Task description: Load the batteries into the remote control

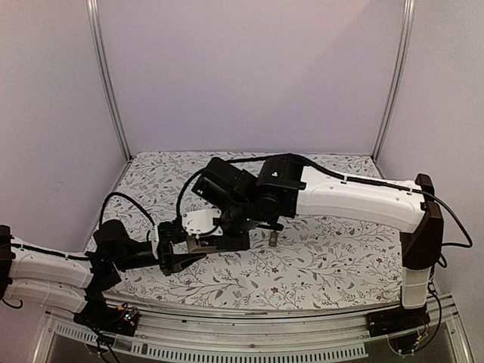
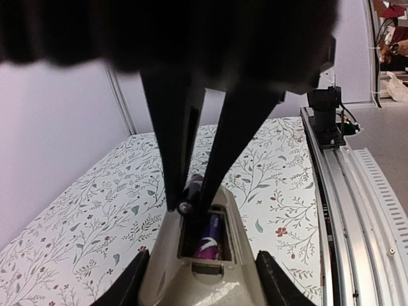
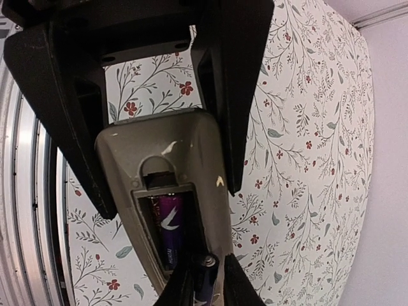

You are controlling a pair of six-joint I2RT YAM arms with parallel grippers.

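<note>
My left gripper is shut on the sides of the grey remote control (image 3: 162,143), holding it clear of the table with its battery bay facing up. One purple battery (image 3: 171,223) lies inside the bay. A second, dark purple battery (image 2: 191,191) is tilted at the other end of the bay, its near end raised. My right gripper has its fingertips on either side of this second battery, part open, with a narrow gap on one side. The far end of that battery is hidden. In the top view the arms mostly cover the remote (image 1: 200,246).
A small brownish piece (image 1: 273,239) lies on the patterned table (image 1: 333,276), right of the grippers; what it is cannot be made out. Free room lies at the table's right and back left. A metal rail (image 1: 249,333) runs along the front edge.
</note>
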